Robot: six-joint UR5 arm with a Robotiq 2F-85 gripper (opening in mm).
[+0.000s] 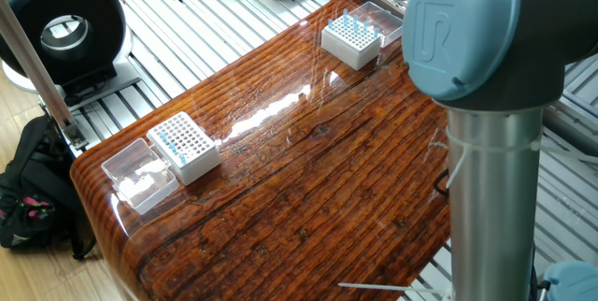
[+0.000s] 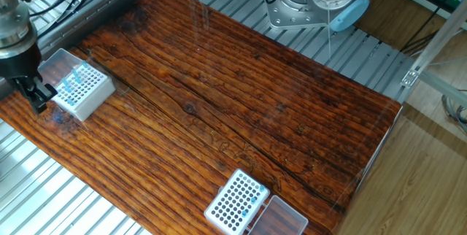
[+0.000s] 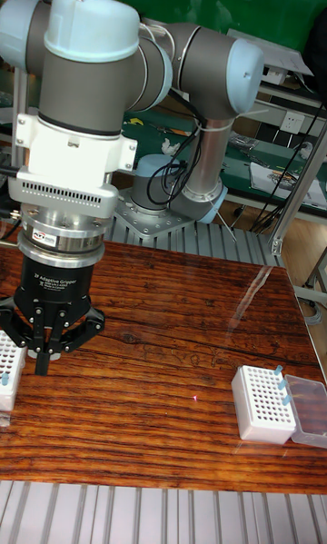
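Observation:
My gripper (image 3: 48, 352) points downward near the left rack in exterior view 3. Its black fingers come close together there, but whether they are open or shut cannot be told. In exterior view 2 the gripper (image 2: 45, 98) hangs at the left, by the white tube rack (image 2: 93, 102). That rack, with several blue tubes standing in its holes, also appears in exterior view 1 as the far rack (image 1: 350, 50), where the gripper is out of frame. A second white rack (image 1: 198, 164) sits at the opposite end of the table, with several blue tubes in it.
Clear hinged lids lie open beside both racks, one lid (image 1: 140, 175) at the near rack and another (image 1: 381, 21) at the far one. Between the racks the glossy wooden tabletop (image 2: 211, 96) is bare. The arm's base (image 2: 295, 9) stands past the table's edge.

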